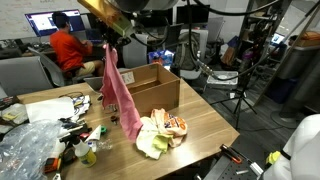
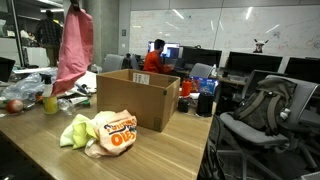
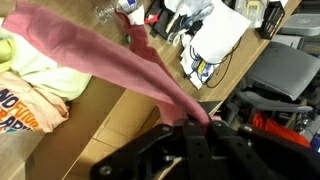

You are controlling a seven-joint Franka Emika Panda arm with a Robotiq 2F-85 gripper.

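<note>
A long pink cloth point(image 1: 119, 95) hangs down from my gripper point(image 1: 113, 38), which is shut on its upper end high above the table. In exterior view 2 the cloth point(image 2: 75, 45) hangs at the left, with the gripper nearly out of the frame. The wrist view shows the cloth point(image 3: 115, 62) stretching from the upper left to my gripper. An open cardboard box point(image 1: 155, 89) stands on the table behind and to the right of the cloth. A yellow cloth and an orange-and-white printed cloth point(image 2: 115, 133) lie crumpled in front of the box.
Clear plastic wrapping point(image 1: 30, 145), a yellow cup point(image 2: 50, 104) and several small items crowd the table's left side. The table point(image 1: 203, 128) is bare at the right front. A person in red point(image 1: 70, 48) sits beyond the table.
</note>
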